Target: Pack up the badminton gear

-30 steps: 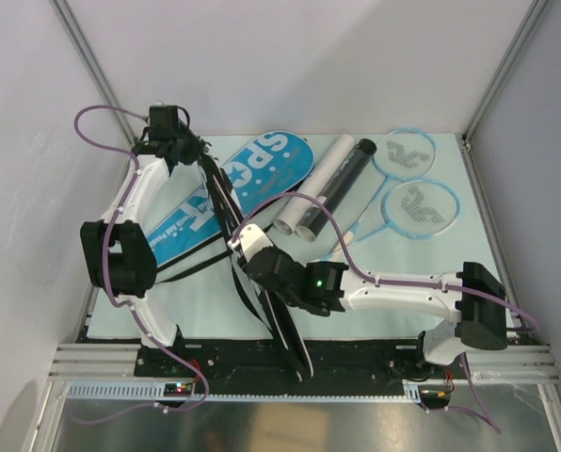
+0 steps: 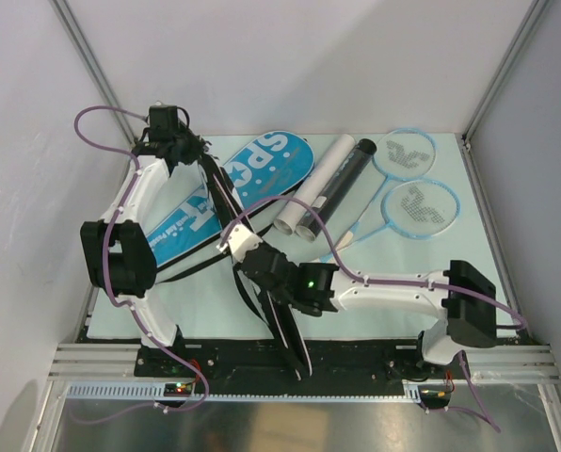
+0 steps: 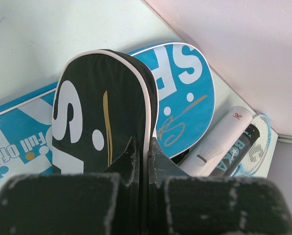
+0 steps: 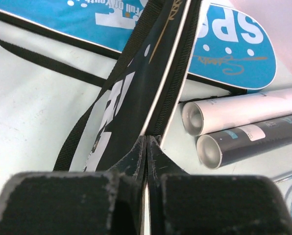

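A black racket bag (image 2: pixel 285 334) with white piping stands on its edge, running from the back left to past the table's front edge. My left gripper is shut on the bag's rounded end, by the piped edge. Along the bag's upper side, the zipper (image 4: pixel 174 85) is closed where it shows. My right gripper is shut, its tips right at the zipper; nothing clear shows between them, and a zipper pull cannot be made out. Behind the bag lies a blue racket bag (image 2: pixel 273 162) with white letters.
A white tube (image 2: pixel 315 184) and a black tube (image 2: pixel 339 188) lie side by side right of the bags. Two light-blue rackets (image 2: pixel 420 232) rest further right, partly overlapping. A black strap (image 4: pixel 48 62) trails from the bag. The table's right front is clear beneath my right arm.
My right gripper has moved a little left. The left arm and the bag look unmoved.
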